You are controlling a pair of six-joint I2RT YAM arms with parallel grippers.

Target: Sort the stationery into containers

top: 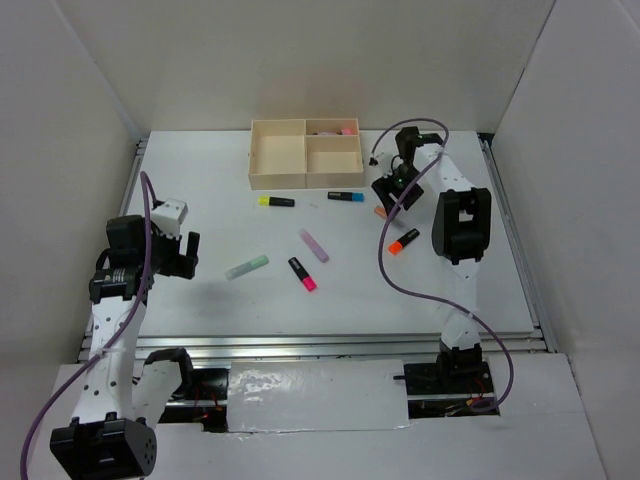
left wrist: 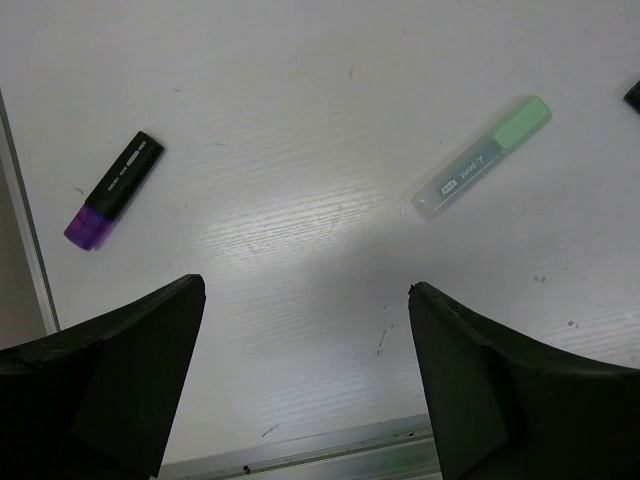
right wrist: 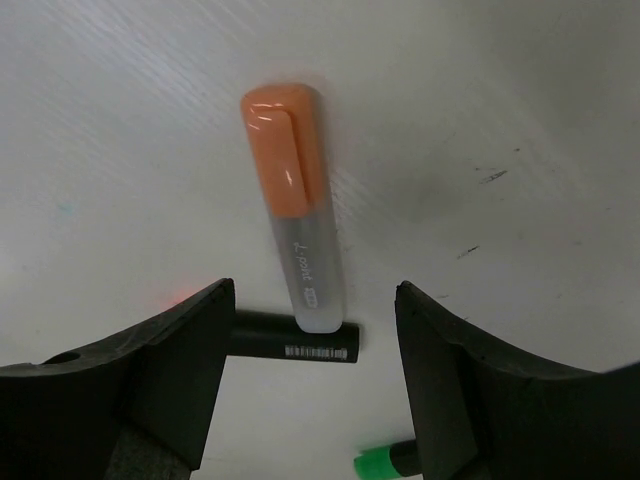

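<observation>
My right gripper hangs part open over an orange-capped translucent marker (right wrist: pixel 288 165), whose clear end touches a black marker (right wrist: pixel 300 340); nothing is held. In the top view that black marker has an orange cap (top: pixel 404 241). My left gripper (top: pixel 186 256) stands open over bare table at the left. Ahead of its fingers lie a green translucent marker (left wrist: pixel 480 158) and a black marker with a purple cap (left wrist: pixel 114 190). Spread across the table are a yellow-tipped marker (top: pixel 276 201), a blue-tipped one (top: pixel 345 196), a purple one (top: pixel 314 246) and a pink-tipped one (top: pixel 302 274).
At the back stands a beige divided box (top: pixel 277 184); pinkish items (top: pixel 335 131) lie in its small back-right compartment. A green-capped marker (right wrist: pixel 378 463) shows beside a right finger. The front middle of the table is free.
</observation>
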